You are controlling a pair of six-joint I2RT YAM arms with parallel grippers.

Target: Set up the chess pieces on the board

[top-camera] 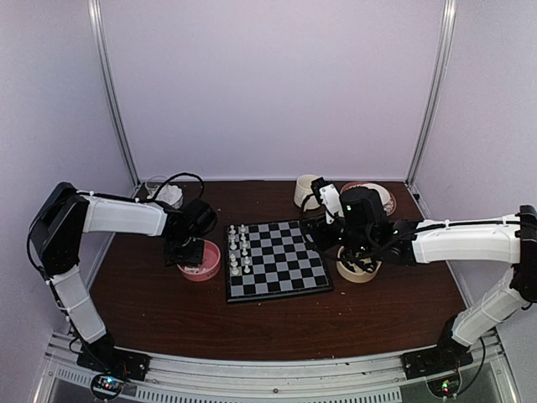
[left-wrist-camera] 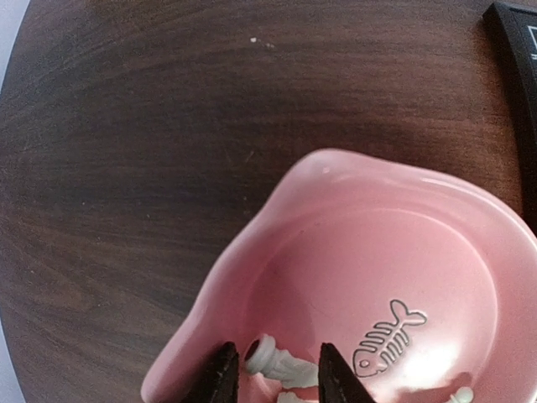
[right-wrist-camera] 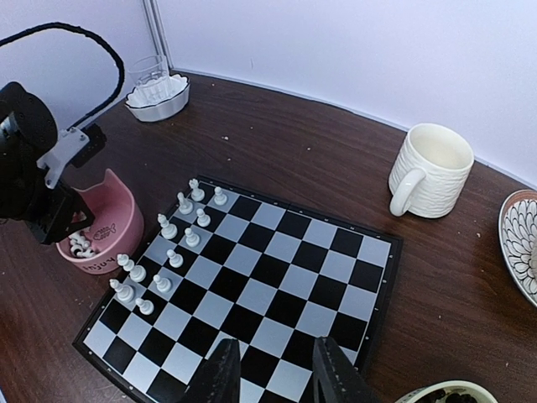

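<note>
The chessboard [top-camera: 281, 264] has white pieces [right-wrist-camera: 168, 225] standing in rows along its left side. Inside the pink bowl [left-wrist-camera: 386, 252] lie loose white pieces, one [left-wrist-camera: 285, 368] just between or behind the fingertips of my left gripper, which is part open; I cannot tell if it touches them. My right gripper hangs over the board's right part, fingers apart with nothing visible between them. A cream bowl [right-wrist-camera: 445, 390] of black pieces sits right of the board.
A white mug [right-wrist-camera: 432, 172] and a patterned plate [right-wrist-camera: 520, 243] stand at the back right. A white container [right-wrist-camera: 155, 101] is at the back left. The front of the table is clear.
</note>
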